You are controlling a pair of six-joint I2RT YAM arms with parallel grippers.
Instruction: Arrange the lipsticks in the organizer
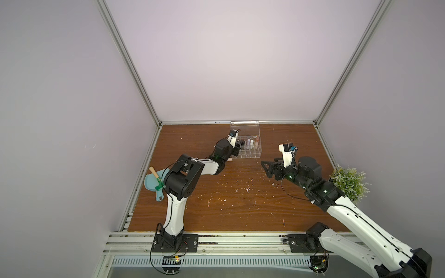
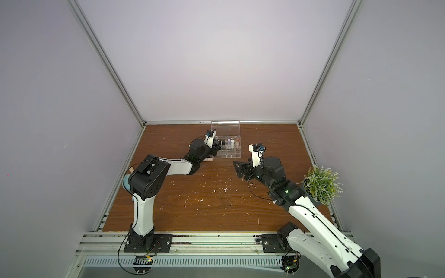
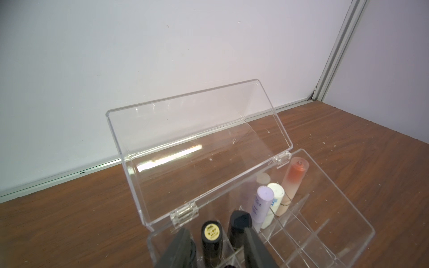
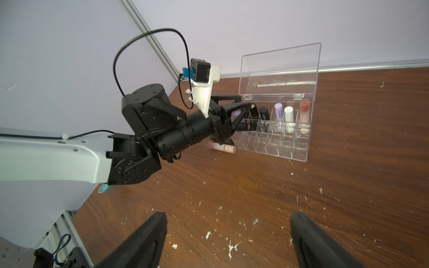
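The clear organizer (image 4: 272, 147) stands at the back with its lid raised. In its back row stand black lipsticks, one with a yellow-labelled top (image 3: 211, 232), plus lilac (image 3: 262, 201), white (image 3: 277, 192) and coral (image 4: 304, 111) ones. A black lipstick with gold band (image 4: 244, 126) lies tipped over across the dividers instead of standing in a slot. My left gripper is open over the left end; its fingers (image 3: 257, 250) straddle the yellow-topped lipstick without visibly gripping anything. My right gripper hangs open and empty, right of the organizer.
A pink lipstick (image 4: 222, 147) lies on the table at the organizer's front left, a dark item partly hidden beside it. A blue dustpan (image 1: 150, 182) is far left, a plant (image 1: 348, 181) far right. Scraps dot the otherwise clear middle.
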